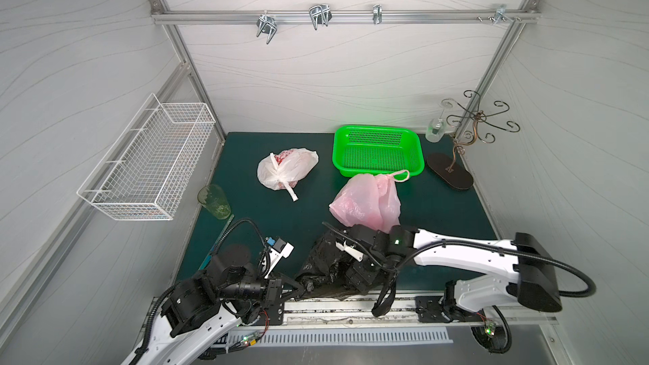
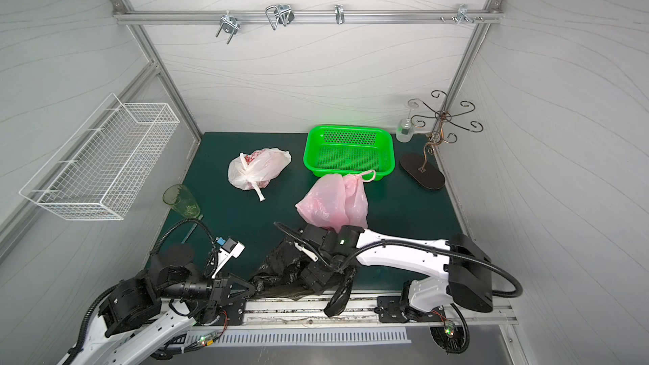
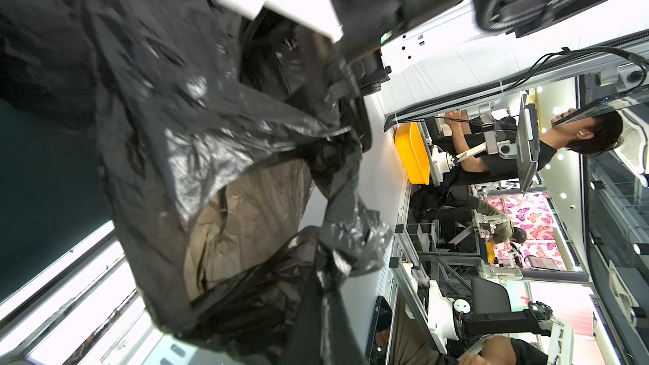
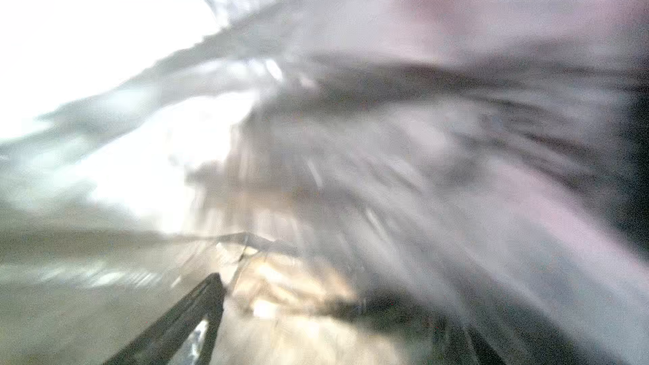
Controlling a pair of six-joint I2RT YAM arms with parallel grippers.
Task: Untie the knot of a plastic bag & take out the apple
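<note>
A crumpled black plastic bag (image 1: 321, 267) lies at the front middle of the table. My left gripper (image 1: 292, 285) is shut at its left edge; whether bag film is between its fingers is hard to tell. The bag fills much of the left wrist view (image 3: 196, 121), showing its opening. My right gripper is down inside the bag, its fingertips hidden in both top views; in the blurred right wrist view one finger (image 4: 202, 317) shows against the film, and the gripper appears open. The apple is not visible now.
A pink bag (image 1: 361, 202) and a white bag (image 1: 284, 169) lie behind. A green basket (image 1: 377, 129) stands at the back. A green glass (image 1: 213, 201) is at the left, a metal stand (image 1: 450, 171) at the right. The table's middle-left is clear.
</note>
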